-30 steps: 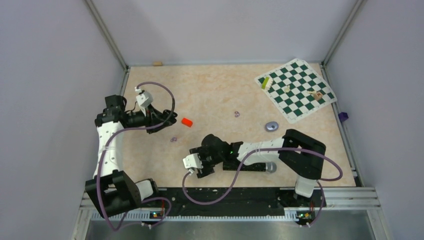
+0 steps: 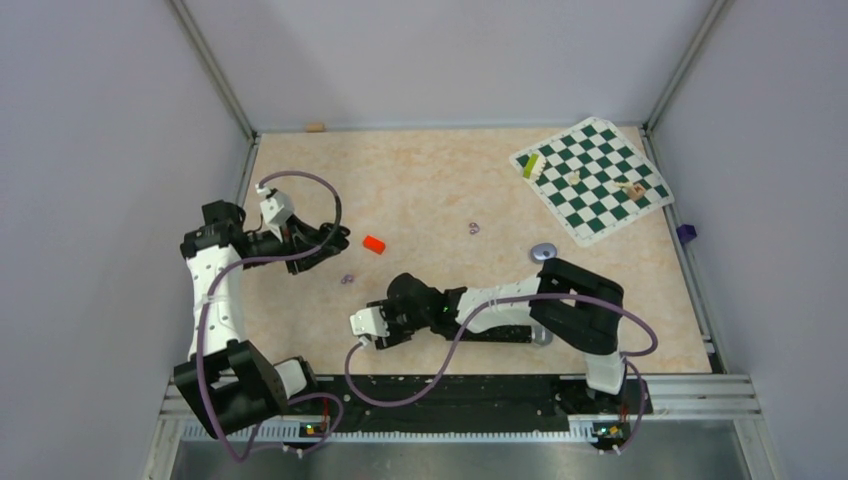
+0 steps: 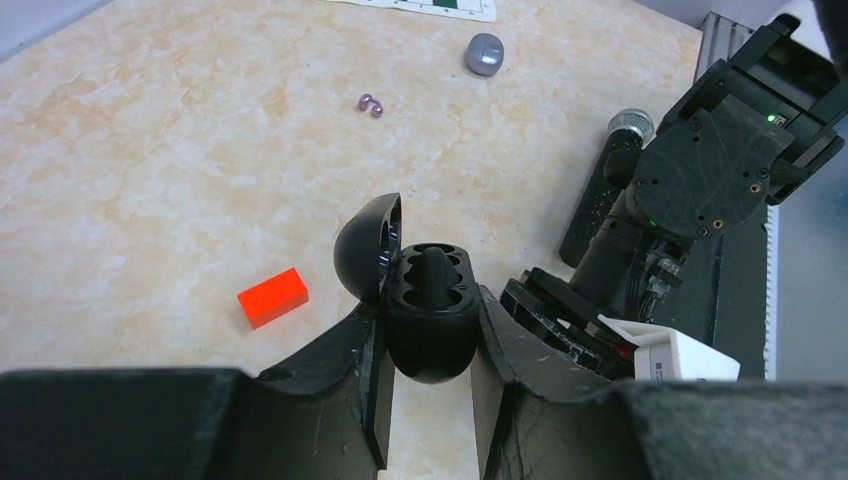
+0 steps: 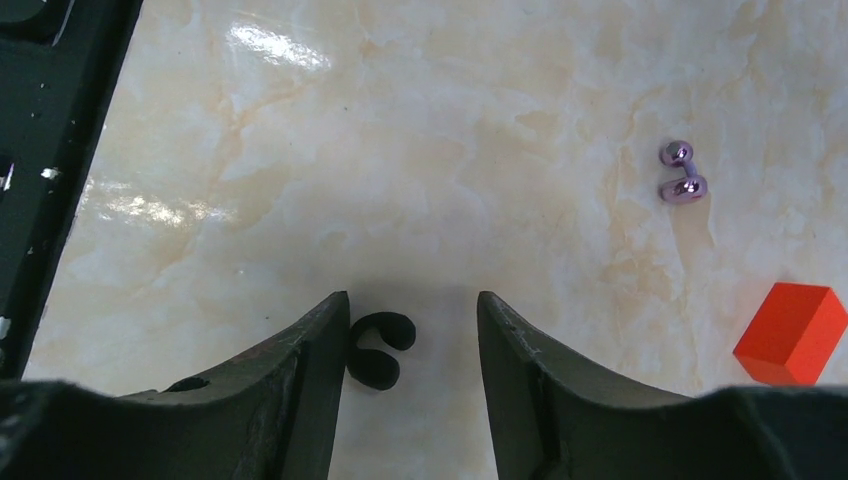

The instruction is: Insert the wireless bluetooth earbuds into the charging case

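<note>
In the left wrist view, my left gripper is shut on the black charging case (image 3: pixel 430 350), which is held above the table with its lid (image 3: pixel 368 248) raised. Dark hollows show on the case's upper face. Low over the table, my right gripper is part open with nothing gripped. A black earbud (image 4: pixel 374 368) lies on the table close to its left finger (image 4: pixel 318 370), partly hidden by it. In the top view the right arm covers this earbud. The case (image 2: pixel 336 236) shows at the left arm's end.
A red block (image 2: pixel 374 244) and small purple earbud-like pieces (image 2: pixel 347 279) lie near the arms. Another purple pair (image 2: pixel 474 228) lies mid-table. A grey mouse-like object (image 2: pixel 543 252) and a chessboard (image 2: pixel 592 170) are to the right. The table's back middle is clear.
The right arm has moved left, its gripper shifting left in the top view. My left arm has drifted slightly left and toward the front, still holding the case.
</note>
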